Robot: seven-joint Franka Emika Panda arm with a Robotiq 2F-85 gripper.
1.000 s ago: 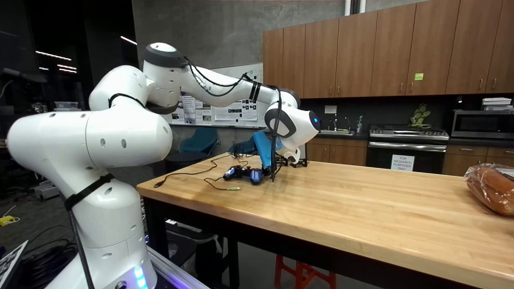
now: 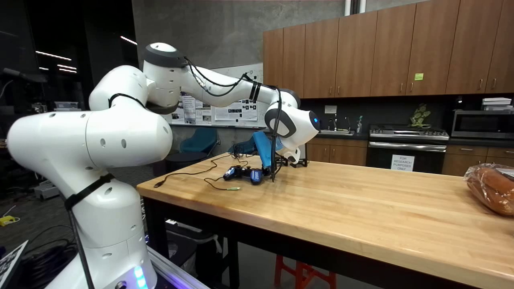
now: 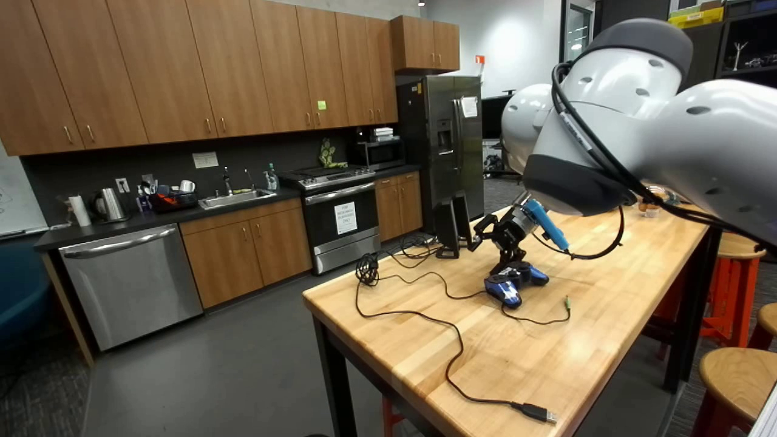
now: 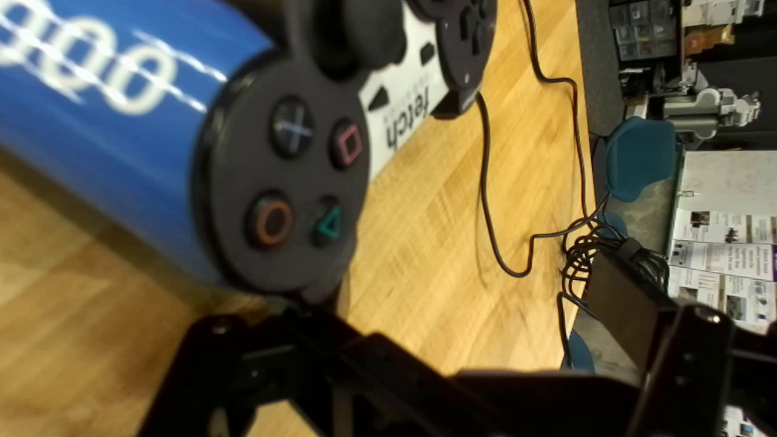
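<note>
A black game controller with blue grips (image 3: 505, 288) rests on the wooden table (image 2: 366, 192), its cable trailing off. Close to it, my gripper (image 3: 484, 255) is low over the tabletop, with its black fingers spread apart. One finger comes down right at the controller, while the other stands off to the side. Filling the upper left of the wrist view are the controller's round buttons and blue grip (image 4: 109, 87). The lower finger (image 4: 291, 349) looks to be against or just beside its edge; contact is unclear. No object shows between the fingers.
Behind the gripper stands a dark upright object (image 3: 453, 222). The controller's black cable (image 3: 457, 349) runs across the near tabletop. A short cable with a green plug (image 3: 567, 304) lies beside it. In exterior view 1, a plastic-wrapped brown item (image 2: 491, 188) sits far right, with clear table between.
</note>
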